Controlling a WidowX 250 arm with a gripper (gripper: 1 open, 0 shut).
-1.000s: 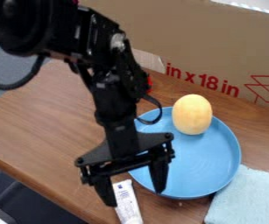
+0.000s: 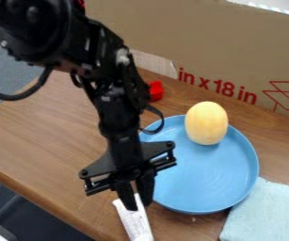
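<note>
My black gripper point(image 2: 136, 193) hangs low at the front, left of a blue plate point(image 2: 222, 184), with its fingertips just over the upper end of a white strip with printing point(image 2: 136, 223) on the wooden table point(image 2: 40, 141). The fingers look close together; whether anything thin is between them is hard to tell. A yellow egg-shaped object point(image 2: 206, 123) stands on the back of the plate.
A red object point(image 2: 154, 91) sits behind the arm. A pale blue cloth point(image 2: 263, 212) lies at the front right. A cardboard wall point(image 2: 222, 47) closes off the back. The table's left part is clear.
The fingers have drawn closer together than about a second ago, when they were spread either side of the strip. The plate and other objects look unmoved.
</note>
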